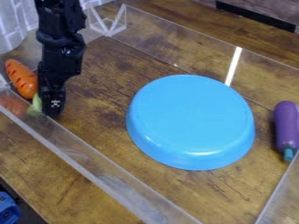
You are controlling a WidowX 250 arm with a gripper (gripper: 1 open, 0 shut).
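The black gripper (49, 94) reaches down at the left side of the clear-walled tray, low against an orange toy carrot (21, 77). The carrot's green top shows just left of the fingertips, partly hidden by them. I cannot tell whether the fingers are open or closed on it.
A large blue upside-down bowl or lid (190, 118) takes up the centre right. A purple toy eggplant (286, 124) lies at the right edge. Clear tray walls (105, 171) run along the sides. The wooden floor between carrot and blue object is bare.
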